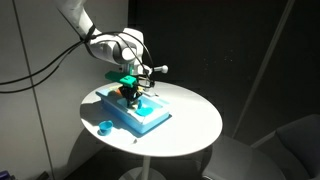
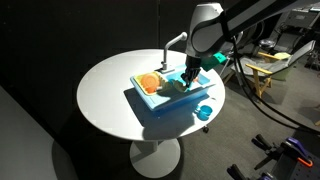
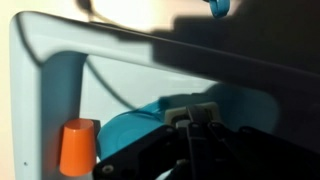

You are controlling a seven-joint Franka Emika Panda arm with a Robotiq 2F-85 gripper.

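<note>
My gripper points down into the blue toy sink (image 1: 151, 122). Its dark fingers look shut, and I make out nothing held between them. A pale, sponge-like piece (image 3: 192, 111) shows just beyond the fingertips in the wrist view; whether they touch it I cannot tell. Under it lies a blue plate (image 3: 122, 132) on the basin floor, partly covered by the gripper. An orange cup (image 3: 77, 148) rests at the basin's left side in that view.
A small blue cup (image 2: 205, 111) stands on the round white table (image 2: 105, 95) outside the sink. The grey faucet (image 2: 173, 50) rises close to the arm. An orange object (image 2: 151, 80) sits at the sink's other end. Much of the tabletop is bare.
</note>
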